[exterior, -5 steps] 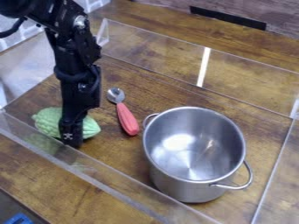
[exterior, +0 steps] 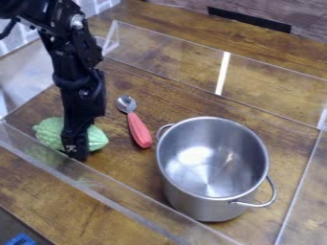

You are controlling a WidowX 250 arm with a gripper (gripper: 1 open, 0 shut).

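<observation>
My black gripper [exterior: 76,134] reaches down from the upper left onto a green, cabbage-like object [exterior: 54,134] lying on the wooden table. Its fingertips are at or around the green object; whether they are shut on it I cannot tell. A spoon with a red handle [exterior: 138,130] lies to the right of the gripper, bowl end toward the back. A large steel pot [exterior: 217,191] with two handles stands at the front right, empty inside.
A clear plastic barrier runs along the front left and other sides of the work area. The wooden table [exterior: 255,86] is otherwise bare at the back and right, with a white tape strip.
The gripper and arm have shifted very slightly to the left over the last second. The spoon and pot are unmoved.
</observation>
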